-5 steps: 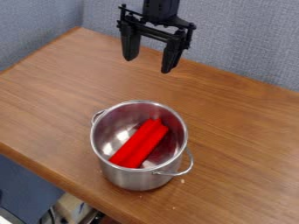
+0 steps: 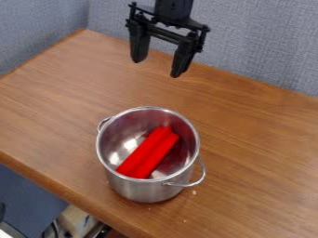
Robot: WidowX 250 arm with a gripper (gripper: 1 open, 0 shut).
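My black gripper hangs at the top centre of the view, above the wooden table, its two fingers spread wide apart and nothing between them. Lower down and toward the viewer stands a steel pot with side handles. A red elongated object lies diagonally inside it, on the bottom.
The wooden table is clear around the pot, with most free room to the right and back left. Its front left edge runs close to the pot, with a dark floor area and some cables below. Grey padded walls line the back and left.
My gripper has shifted very slightly, staying open above the table. The pot and the red object have not visibly moved.
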